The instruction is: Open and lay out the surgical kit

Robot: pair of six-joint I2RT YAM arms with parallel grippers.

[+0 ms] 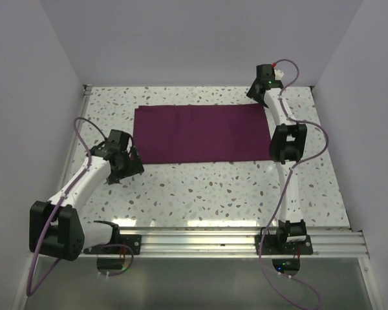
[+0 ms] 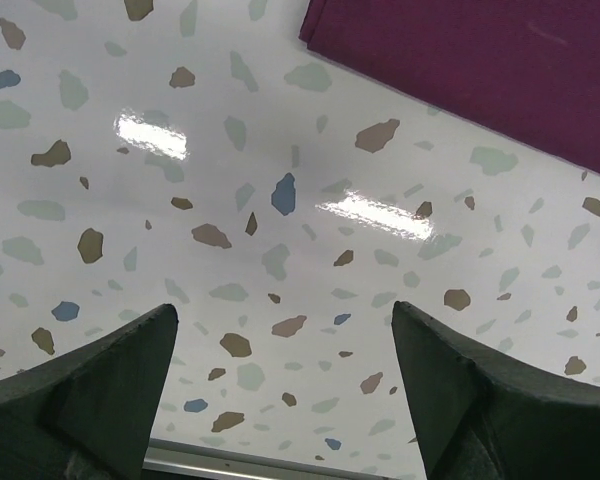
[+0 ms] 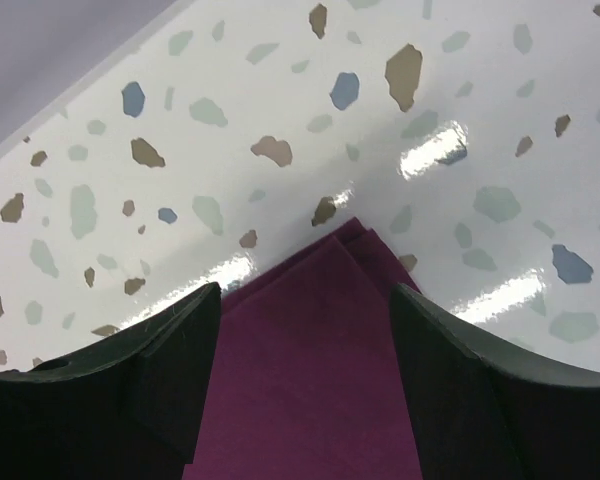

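Note:
A maroon folded cloth (image 1: 200,132) lies flat and long across the speckled table (image 1: 200,194). My right gripper (image 1: 262,92) is over its back right corner; in the right wrist view the fingers (image 3: 460,390) stand apart above that doubled corner (image 3: 340,265), with nothing visibly held. My left gripper (image 1: 126,169) stands open over bare table near the cloth's front left corner, which appears at the top of the left wrist view (image 2: 460,60).
Grey walls (image 1: 45,129) close in the table at the back and both sides. The table's front part is clear between the arms, up to a metal rail (image 1: 194,239) along the front edge.

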